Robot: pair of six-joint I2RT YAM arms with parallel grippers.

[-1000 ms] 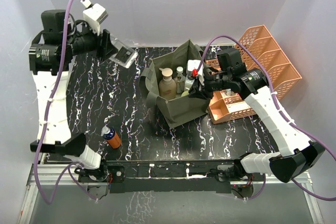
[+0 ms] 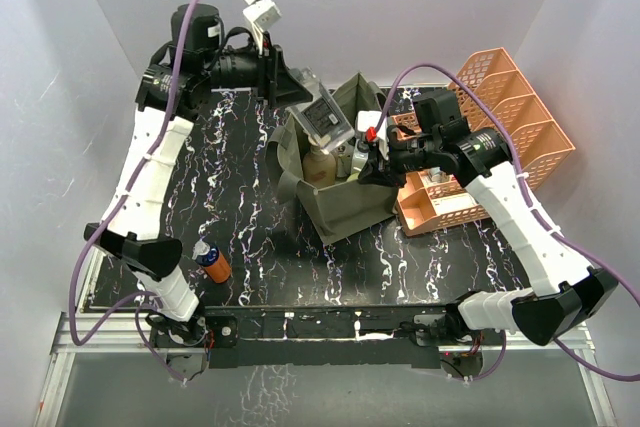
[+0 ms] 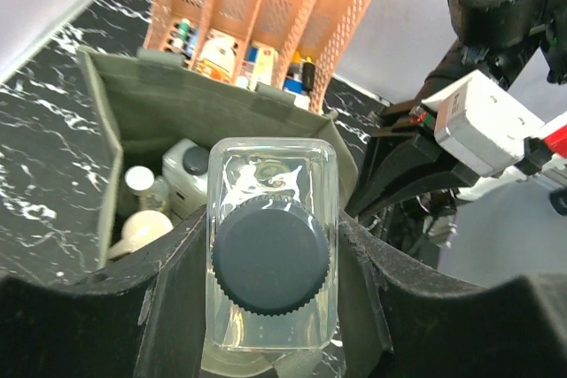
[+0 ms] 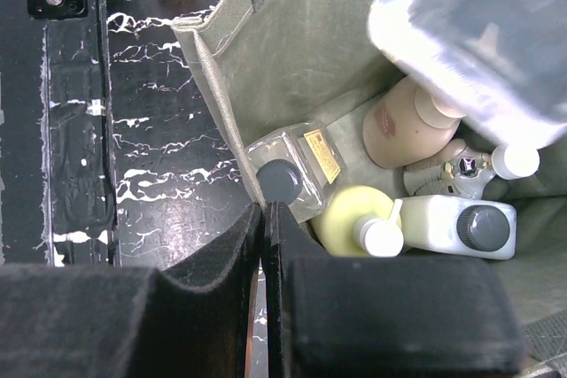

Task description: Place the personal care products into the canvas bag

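Observation:
My left gripper (image 2: 285, 87) is shut on a clear square bottle (image 2: 322, 119) with a dark cap (image 3: 270, 256), held above the olive canvas bag (image 2: 340, 212). In the bag, the right wrist view shows a beige bottle (image 4: 400, 126), a clear bottle (image 4: 314, 161), a pale yellow bottle (image 4: 345, 219), a white bottle (image 4: 447, 223) and a small bottle (image 4: 452, 183). My right gripper is shut on the bag's front rim, at the bag's right side in the top view. An orange bottle with a dark cap (image 2: 213, 263) stands at the table's front left.
An orange plastic organizer (image 2: 530, 97) with small items stands right of the bag, partly behind my right arm. The marble table (image 2: 240, 227) is mostly clear left of the bag and in front of it.
My left gripper has carried the clear bottle rightward from the back left to over the bag. The right arm, bag and organizer have not visibly moved.

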